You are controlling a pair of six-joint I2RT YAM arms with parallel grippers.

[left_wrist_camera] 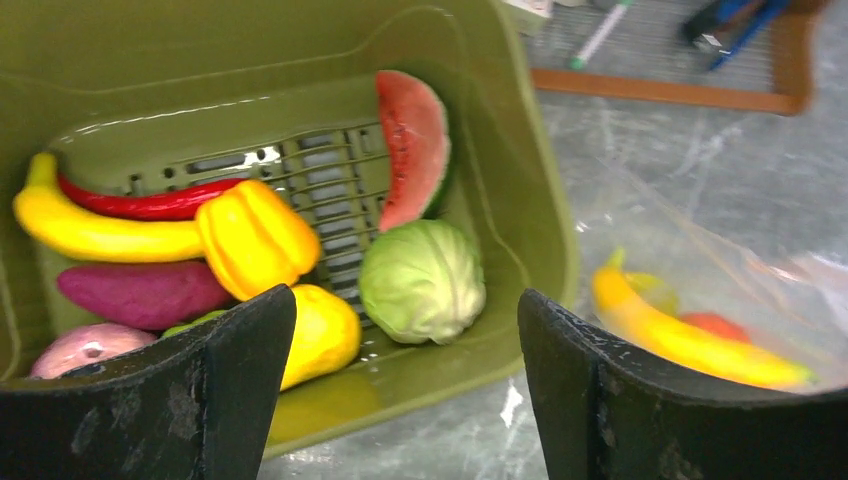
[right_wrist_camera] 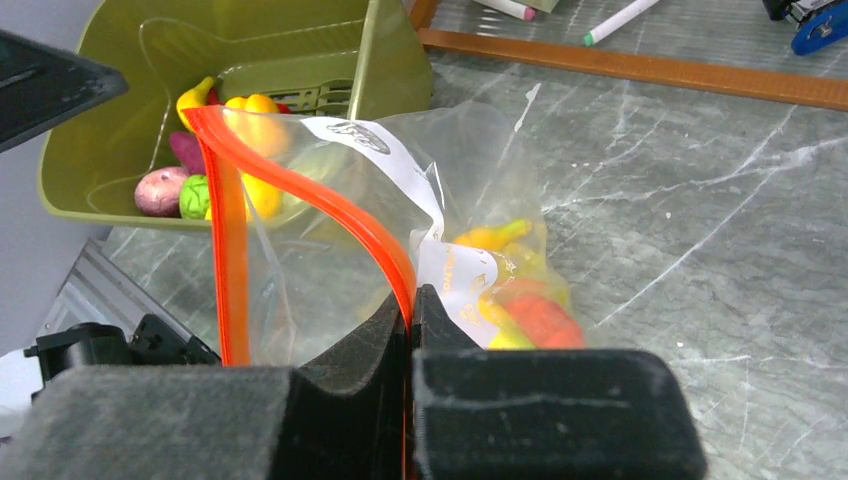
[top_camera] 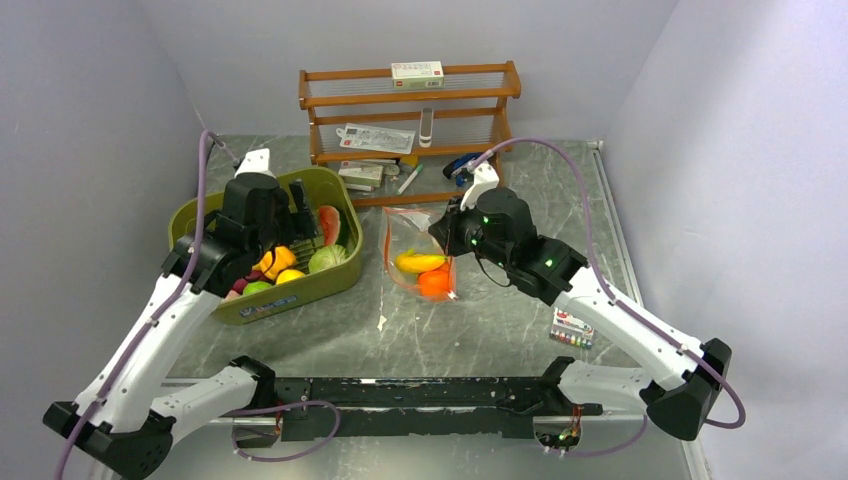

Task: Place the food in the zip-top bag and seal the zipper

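Observation:
A clear zip top bag [top_camera: 402, 236] with an orange-red zipper edge [right_wrist_camera: 330, 200] is pinched at its rim by my right gripper, which is shut on it. Inside the bag lie a yellow banana-like piece [top_camera: 420, 262] and an orange round piece [top_camera: 434, 284]. The bag's mouth gapes toward the bin in the right wrist view. My left gripper hovers above the green bin, its fingers [left_wrist_camera: 245, 355] part open and empty. Below it in the bin are a cabbage [left_wrist_camera: 422, 280], a watermelon slice [left_wrist_camera: 412, 145] and a yellow pepper [left_wrist_camera: 257, 238].
The green bin [top_camera: 300, 297] also holds a banana, a red chili [left_wrist_camera: 150, 203] and a purple eggplant [left_wrist_camera: 145, 293]. Behind stands a wooden rack [top_camera: 410, 100]. A box of markers [top_camera: 571, 327] lies at the right. Counter in front of the bag is clear.

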